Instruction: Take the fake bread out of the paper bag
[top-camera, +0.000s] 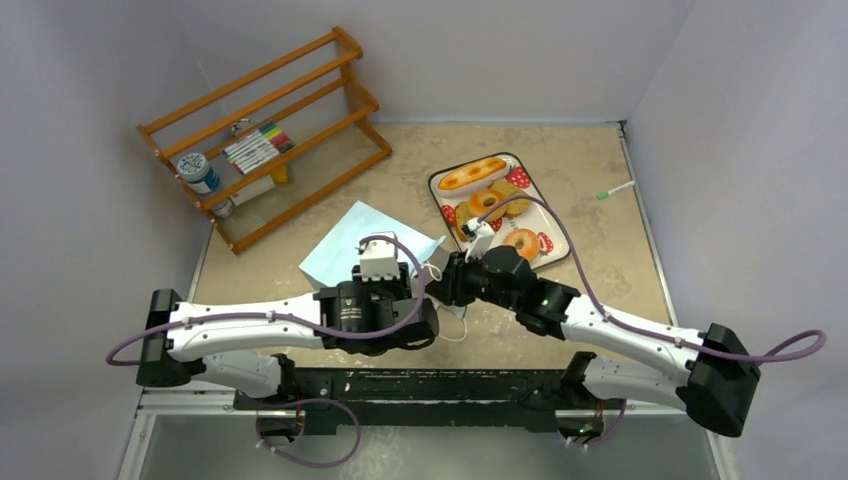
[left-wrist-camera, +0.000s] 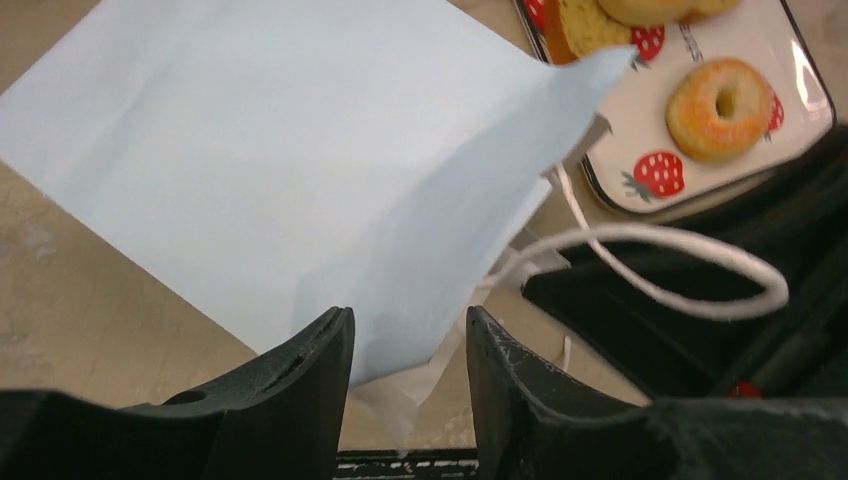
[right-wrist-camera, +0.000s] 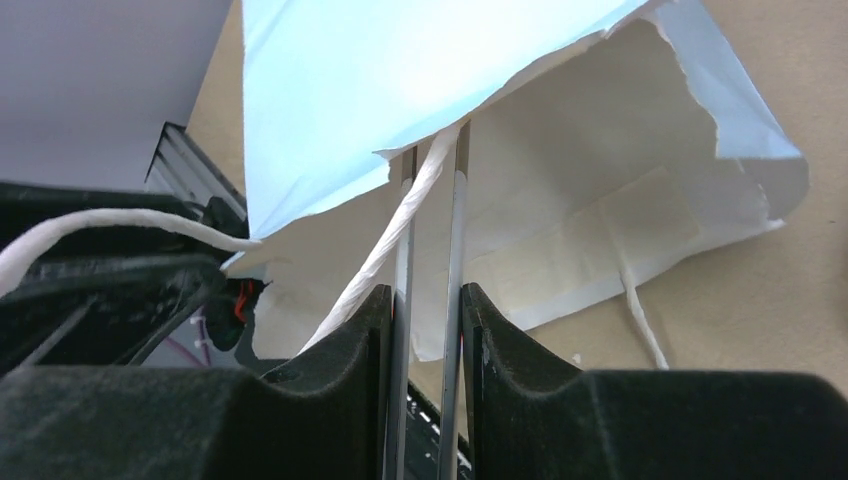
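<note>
The light blue paper bag (top-camera: 340, 245) lies on the table, its open mouth and white rope handles facing right; inside, in the right wrist view, no bread is visible. My left gripper hangs over the bag's lower edge, fingers apart with paper below, nothing clearly between them. My right gripper is at the bag's mouth, with long thin metal strips (right-wrist-camera: 457, 220) reaching into the bag between its fingers and a handle running past them.
A strawberry tray (top-camera: 545, 255) holding several bread pieces stands right of the bag. A wooden rack (top-camera: 290, 220) with jars and markers stands back left.
</note>
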